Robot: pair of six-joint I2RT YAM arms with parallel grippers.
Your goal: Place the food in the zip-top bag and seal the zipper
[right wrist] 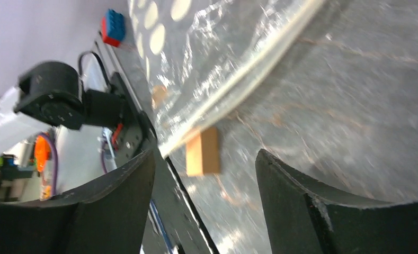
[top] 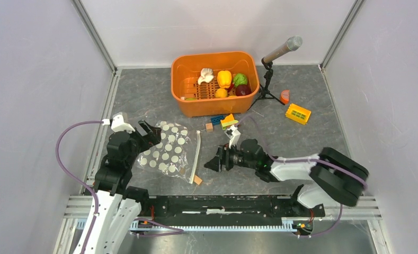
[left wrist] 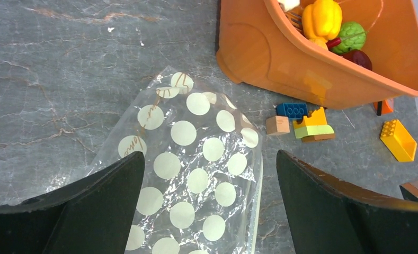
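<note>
A clear zip bag with white dots (top: 167, 148) lies flat on the grey table, its pale zipper strip (right wrist: 243, 74) along the right side. My left gripper hangs open over the bag. My right gripper is low just right of the zipper strip, its fingers apart with nothing between them; a wooden block (right wrist: 202, 153) lies by the strip. The food sits in the orange basket (top: 188, 108) at the back: a yellow pepper (top: 224, 78), green vegetable (top: 240, 80), dark red item (top: 242, 90) and white piece (top: 205, 75).
Toy bricks (left wrist: 291, 110) lie in front of the basket, and a yellow brick (top: 298, 114) at the right. A microphone on a stand (top: 281, 50) is at the back right. The table's right front is mostly clear.
</note>
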